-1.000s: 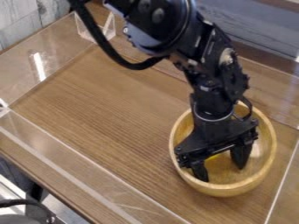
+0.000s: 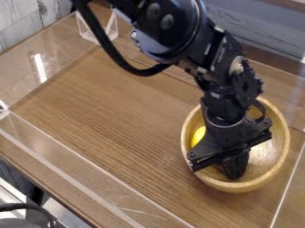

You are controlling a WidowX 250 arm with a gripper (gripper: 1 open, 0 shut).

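The black gripper (image 2: 233,162) reaches down into a tan round bowl (image 2: 255,178) at the right of the wooden table. Its fingertips are low inside the bowl, bunched near its middle, and partly dark and hard to make out. A small yellow object (image 2: 198,136) shows at the bowl's left inside, beside the gripper and partly hidden by it. Nothing can be seen held between the fingers.
A clear plastic container (image 2: 98,22) stands at the back left. The left and middle of the table are bare. A dark cable lies past the table's lower left edge.
The gripper's fingers have drawn closer together inside the bowl, and the yellow object has come into sight at their left. The bowl has shifted slightly.
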